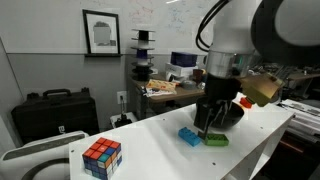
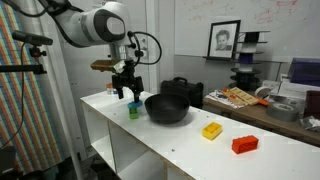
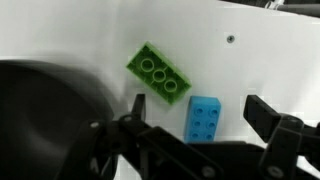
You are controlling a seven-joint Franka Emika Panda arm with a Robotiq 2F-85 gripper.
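Note:
A blue toy brick (image 3: 202,119) and a green toy brick (image 3: 158,73) lie apart on the white table. My gripper is open above them, with nothing held. In the wrist view the blue brick sits between the two fingers, nearer the right one, while the green brick lies ahead of the left finger. From the first exterior view, the gripper (image 1: 212,125) hangs low by the green brick (image 1: 216,140), and the blue brick (image 1: 189,136) is to its left. How much height separates fingers and bricks is hard to tell.
Close beside the bricks stands a black bowl (image 2: 168,109), at the left of the wrist view. A yellow brick (image 2: 212,131) and a red brick (image 2: 245,145) lie farther along the table. A colourful puzzle cube (image 1: 102,158) sits at the other end, with clear tabletop before it.

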